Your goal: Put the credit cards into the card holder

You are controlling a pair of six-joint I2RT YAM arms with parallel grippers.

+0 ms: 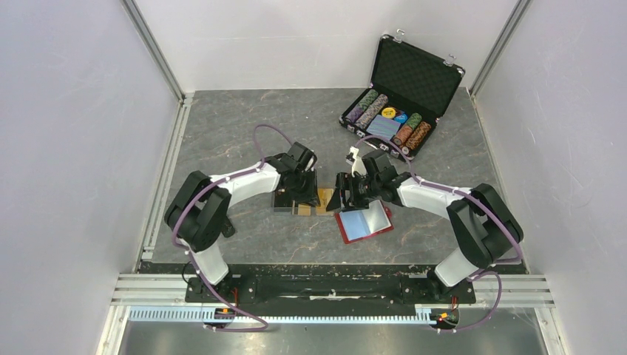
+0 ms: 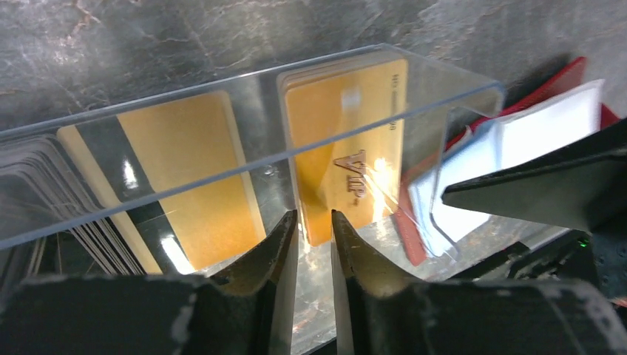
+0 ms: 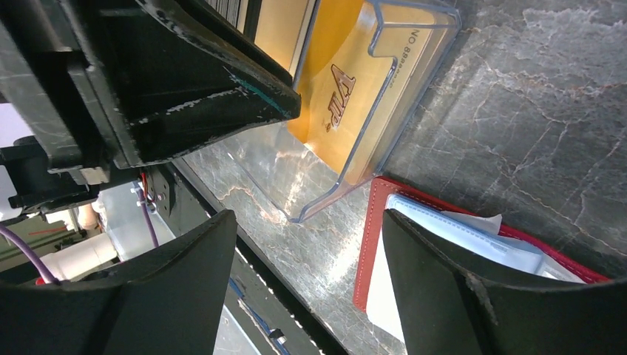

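A clear tray [image 1: 282, 208] holds gold credit cards [image 2: 347, 192] and darker cards in compartments. My left gripper [image 1: 310, 198] is over the tray; in its wrist view its fingertips [image 2: 275, 251] are at the near edge of the right-hand gold stack, with nothing clearly held. My right gripper [image 1: 336, 200] hovers at the tray's right end; in its wrist view the fingers [image 3: 185, 288] stand apart with nothing between them. The red card holder [image 1: 370, 233], with pale sleeves [image 3: 466, 237], lies open just right of and below the tray.
An open poker chip case [image 1: 388, 118] stands at the back right. A black object [image 1: 228, 228] lies beside the left arm. The grey table is clear at the back left and at the front between the arms.
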